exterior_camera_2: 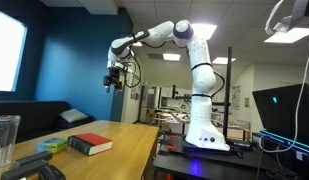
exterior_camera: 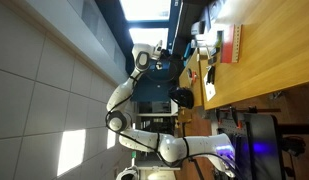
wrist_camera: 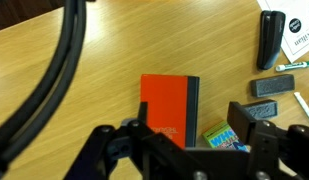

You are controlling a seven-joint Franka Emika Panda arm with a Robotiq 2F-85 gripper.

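Observation:
A red book (wrist_camera: pixel 166 100) with a black spine lies flat on the wooden table, under my gripper in the wrist view. My gripper stands open well above the table, with nothing between its fingers. Exterior view 2 shows the raised gripper (exterior_camera_2: pixel 116 78) high over the red book (exterior_camera_2: pixel 91 143). To the right of the book in the wrist view are a small green box (wrist_camera: pixel 222 137), a dark block (wrist_camera: pixel 273 84), a second dark block (wrist_camera: pixel 262 110) and a black stapler (wrist_camera: pixel 271 38). My gripper partly hides the book's lower end.
A printed paper (wrist_camera: pixel 299 35) and a green-and-white marker (wrist_camera: pixel 291 67) lie at the table's right side in the wrist view. A clear jar (exterior_camera_2: pixel 4 140) stands at the left in exterior view 2. Bare table spreads left of the book in the wrist view.

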